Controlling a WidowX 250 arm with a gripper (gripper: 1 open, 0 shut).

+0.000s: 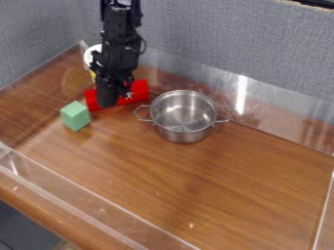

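My gripper [109, 94] hangs from the top left, pointing down over a long red object [137, 90] lying on the wooden table. Its fingertips are dark and small against the red; whether they are apart or together is hard to tell. A green block [74, 115] sits just in front and left of the red object. A steel pot [185, 121] with two side handles stands to the right. A white and yellow item behind the arm is partly hidden.
The table [222, 195] is clear across the front and right. Grey walls close off the back and left, with a transparent strip along the edges.
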